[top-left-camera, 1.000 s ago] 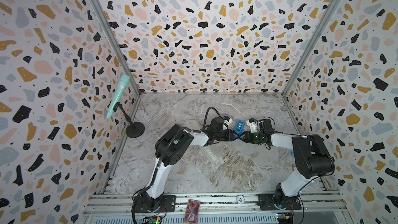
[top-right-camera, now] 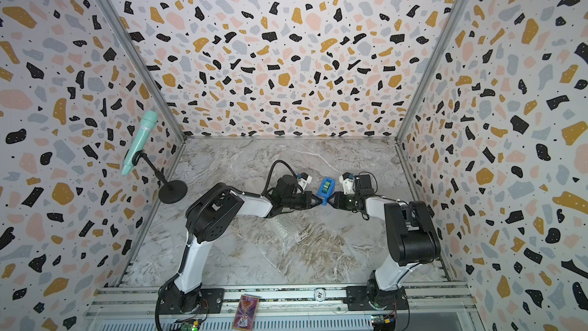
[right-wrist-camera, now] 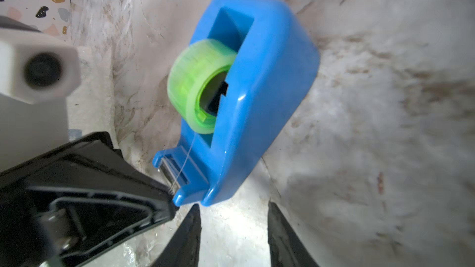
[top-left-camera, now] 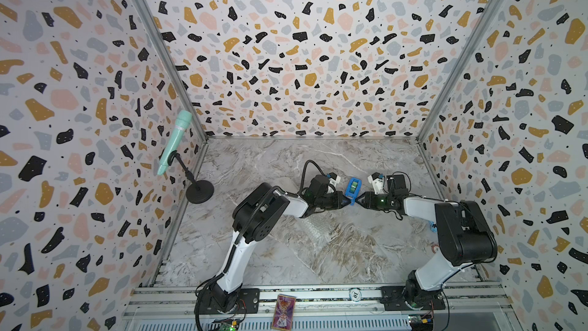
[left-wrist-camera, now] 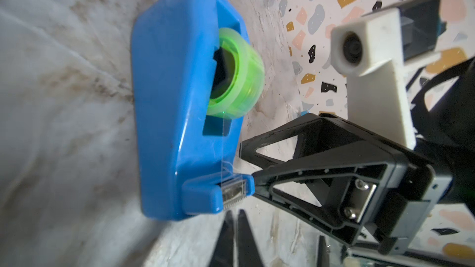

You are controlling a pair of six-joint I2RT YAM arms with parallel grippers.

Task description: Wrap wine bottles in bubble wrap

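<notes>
A blue tape dispenser (top-left-camera: 353, 187) with a bright green tape roll (left-wrist-camera: 237, 74) stands on the marble table between the two arms. From the roll, clear tape (right-wrist-camera: 186, 160) runs down to the toothed cutter (left-wrist-camera: 232, 191). My left gripper is shut just below the cutter end; whether tape is caught in its tips cannot be told. On the other side my right gripper stands open, its fingers (right-wrist-camera: 190, 230) apart with only table showing between them. Partly under the left arm lies a clear sheet of bubble wrap (top-left-camera: 315, 228). No bottle is recognisable.
A black round-based stand (top-left-camera: 199, 191) holding a mint-green object (top-left-camera: 174, 142) is at the left wall. Something blue (top-left-camera: 433, 226) is half hidden behind the right arm. The back strip and front middle of the table are clear.
My right gripper has drawn back slightly to the right, away from the dispenser's cutter end. The left arm has shifted only a little, and the dispenser stays about where it was.
</notes>
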